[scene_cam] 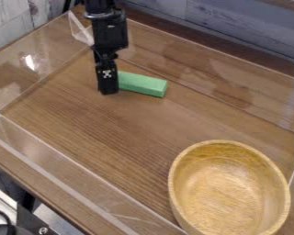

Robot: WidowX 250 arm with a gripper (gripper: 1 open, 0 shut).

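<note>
The black gripper [109, 77] reaches down from the top left, open, its fingertips at the left end of a green rectangular block [142, 84] lying on the wooden surface [125, 147]. Whether a finger touches the block I cannot tell.
A pale yellow oval bowl [228, 188] sits at the bottom right. The middle of the wooden surface is clear. A low wall runs along the back edge, and dark cables lie at the lower left corner.
</note>
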